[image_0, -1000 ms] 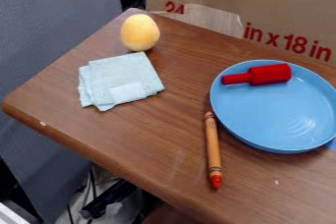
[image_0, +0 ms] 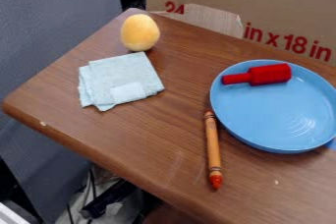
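On the wooden table [image_0: 118, 140] lie a yellow egg-shaped object [image_0: 140, 31], a folded pale blue cloth [image_0: 120, 81], an orange crayon [image_0: 213, 149] and a blue plate [image_0: 273, 125]. A red rolling-pin-like object [image_0: 258, 75] rests on the plate's upper left part. The crayon lies just left of the plate, pointing toward the front edge. My gripper cannot be made out; at most a small dark sliver shows at the top edge, too little to identify.
A cardboard box [image_0: 269, 12] stands behind the table at the top right. The table's left and front edges border a grey area with clutter below. Bare wood lies left of the crayon and below the cloth.
The dark shape at the top left has moved up and mostly out of view. The objects on the table have not visibly moved.
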